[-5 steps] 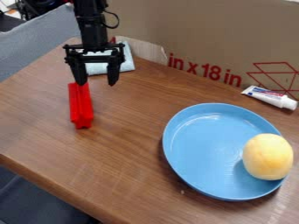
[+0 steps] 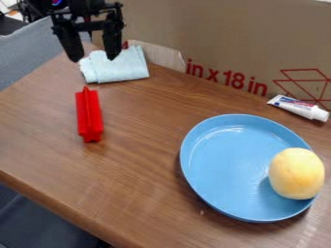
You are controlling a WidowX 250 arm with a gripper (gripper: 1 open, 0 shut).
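My black gripper is at the top left, open with nothing between its fingers, above a light folded cloth. A long red object lies on the wooden table in front of it. To the right, a blue plate holds a round pale yellow object on its right side. A toothpaste tube lies at the back right.
A cardboard box wall stands along the back. The middle and front left of the table are clear. A grey surface borders the table at the left.
My gripper has moved upward and slightly left, away from the red object, uncovering more of the cloth. The objects on the table have not visibly moved.
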